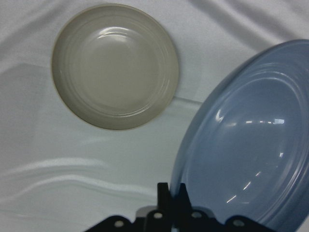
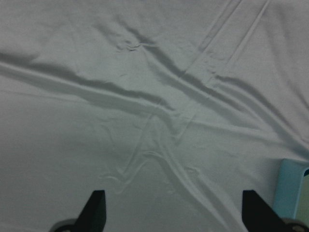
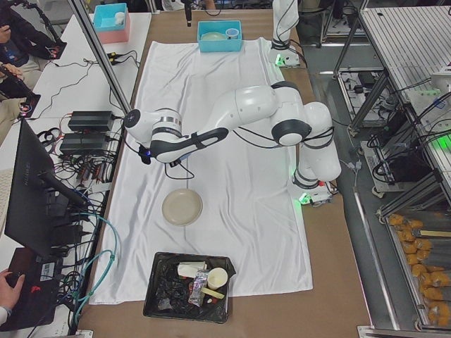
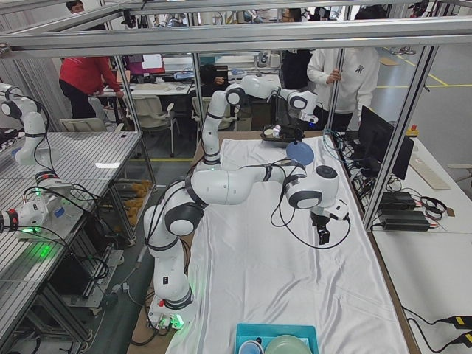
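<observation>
A blue plate (image 1: 241,145) (image 4: 299,153) hangs tilted from my left gripper, which is shut on its rim. A beige plate (image 1: 115,67) (image 3: 182,206) lies on the white cloth below, apart from the blue one. In the camera left view the arm mostly hides the blue plate. My right gripper is open over bare cloth, nothing between its fingers.
A black lined bin (image 3: 158,282) with assorted items stands at one end of the cloth, a teal bin (image 3: 218,45) (image 2: 286,188) with dishes at the other. Monitor and cables line one side. The cloth between is largely clear.
</observation>
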